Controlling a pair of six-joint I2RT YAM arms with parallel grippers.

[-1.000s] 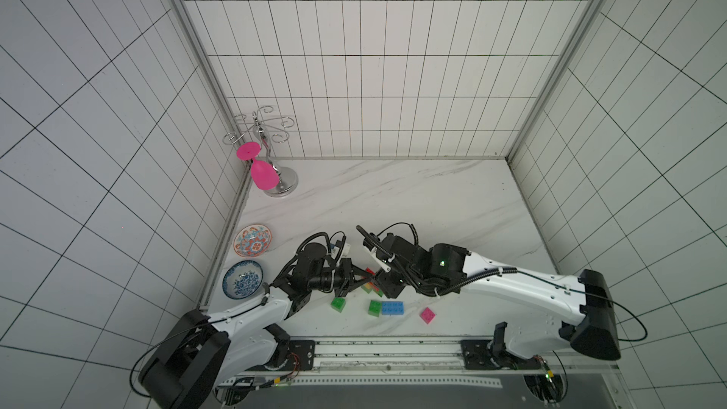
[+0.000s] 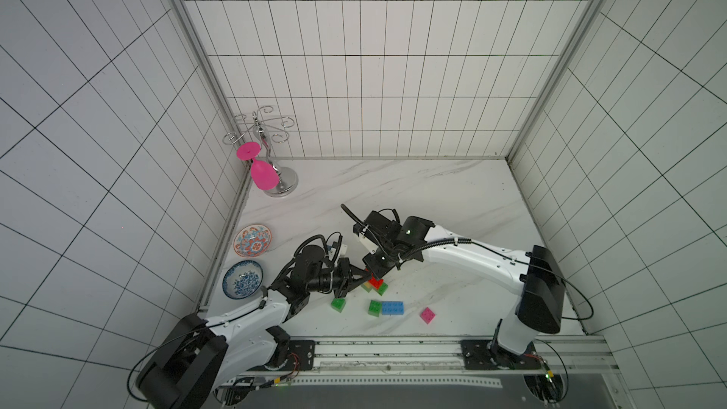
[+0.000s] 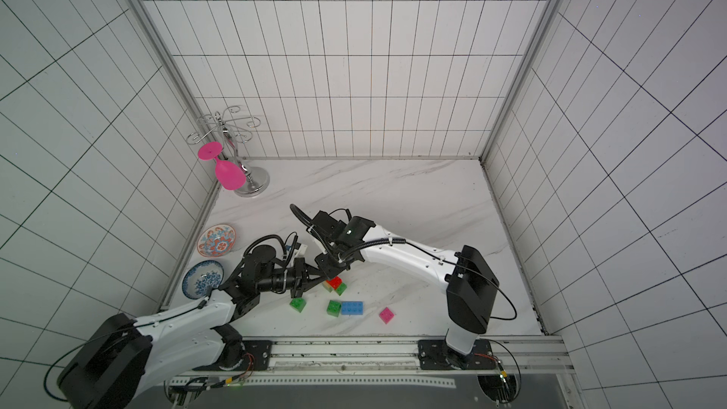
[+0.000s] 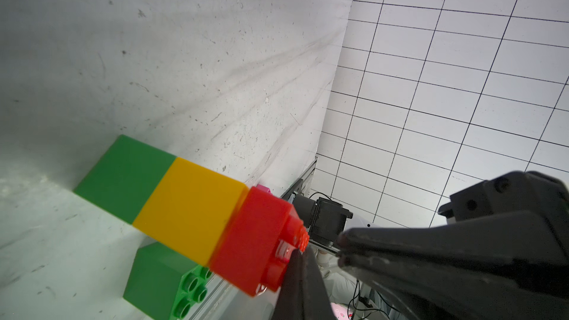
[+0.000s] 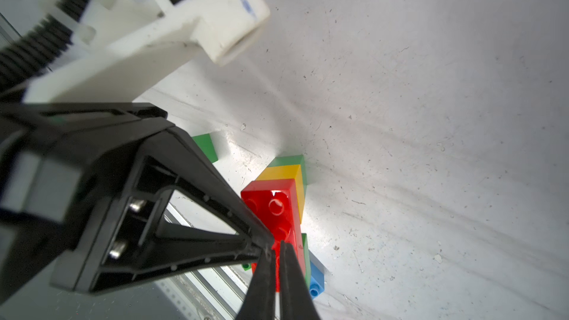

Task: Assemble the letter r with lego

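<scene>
A joined stack of green [image 4: 127,174], yellow [image 4: 189,207] and red [image 4: 249,237] bricks sits at the table's middle. In the left wrist view my left gripper's dark fingers reach the red end. In the right wrist view I see into the red brick [image 5: 290,201] from above, with dark fingertips at its middle, over the yellow brick [image 5: 287,172]. Both my left gripper [image 2: 365,272] and right gripper [image 3: 327,271] are shut and meet closely at the stack, partly hiding it in the top views.
Near the front lie green bricks [image 2: 337,304], a blue brick [image 2: 392,307] and a pink brick [image 2: 427,315]. Two plates [image 2: 252,240] stand at left, a metal stand [image 2: 280,181] with one pink goblet at back left. The back and right of the table are clear.
My right arm has moved left. The left arm has barely moved.
</scene>
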